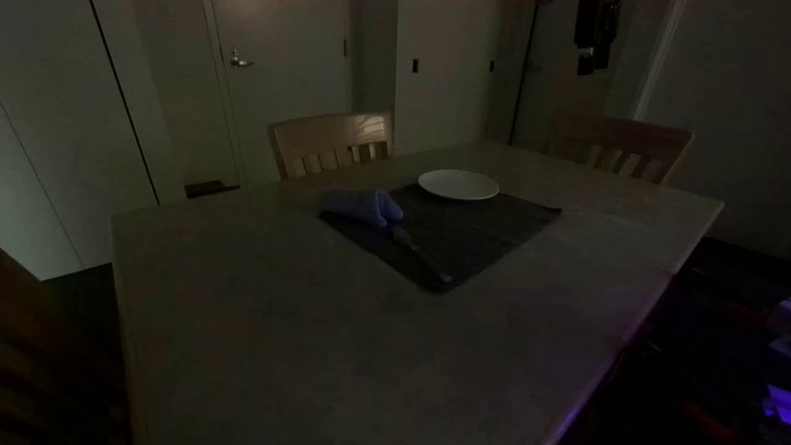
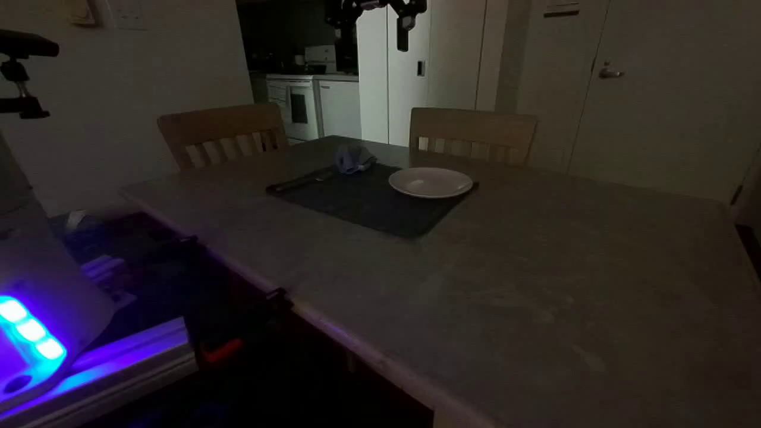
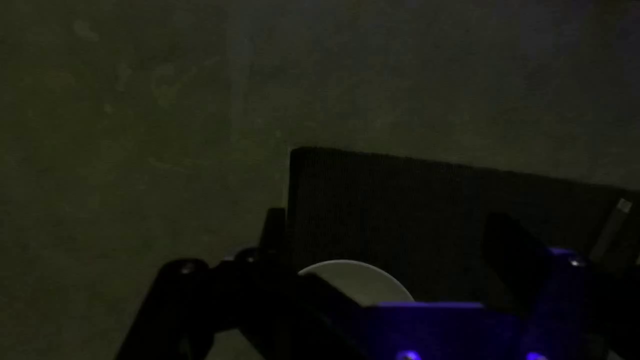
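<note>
My gripper (image 2: 376, 47) hangs high above the far side of the table, its fingers wide apart and nothing visible between them. In the wrist view the dark gripper frames part of the dark placemat (image 3: 390, 198), and the white plate (image 3: 360, 281) is partly hidden behind it. The plate (image 1: 459, 185) rests on the back part of the placemat (image 1: 474, 233). A crumpled bluish cloth (image 1: 356, 205) lies at the mat's left edge. Beside it a metal utensil, seemingly a spoon (image 1: 422, 256), lies along the mat's edge. Its handle (image 3: 612, 228) shows at the wrist view's right.
The room is very dim. Wooden chairs (image 1: 334, 144) stand around the table. Black clamps (image 2: 278, 296) sit on the table's edge near the lit arm base (image 2: 43, 314).
</note>
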